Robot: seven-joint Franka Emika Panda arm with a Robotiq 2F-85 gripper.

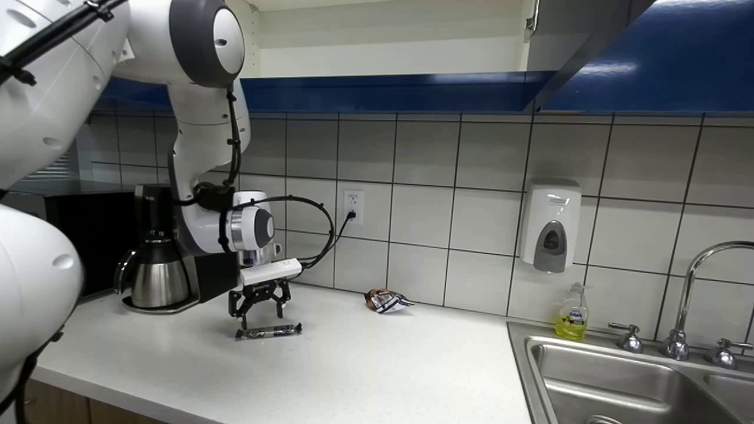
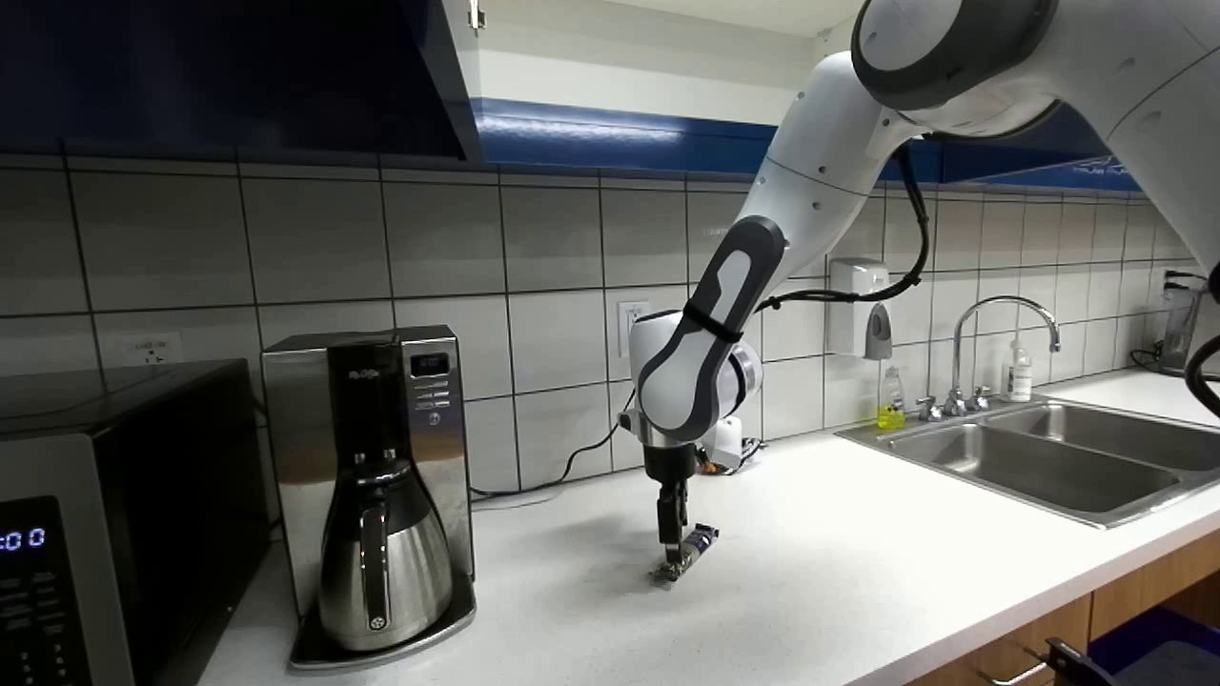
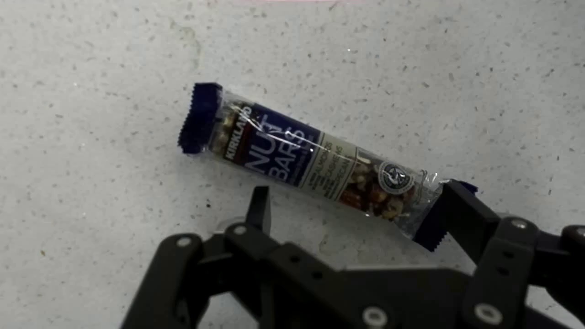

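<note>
A wrapped nut bar (image 3: pixel 329 164) lies flat on the white counter, slanting across the wrist view, with dark blue ends and a blue label. My gripper is open, its fingers wide apart and nothing gripped between them. One finger (image 3: pixel 465 216) overlaps the bar's lower-right end in that view; the other finger (image 3: pixel 260 211) shows bare counter around its tip, below the label. From outside, the gripper (image 1: pixel 262 319) hangs low, just over or behind the bar (image 1: pixel 269 331). Whether a fingertip touches the wrapper I cannot tell.
Against the tiled wall lies a crumpled snack bag (image 1: pixel 386 301). A coffee maker (image 2: pixel 383 492) and a microwave (image 2: pixel 126 514) stand to the left. The sink (image 1: pixel 622 381), with a soap bottle (image 1: pixel 572 314) at its back edge, is at right. Between bar and sink the counter is clear.
</note>
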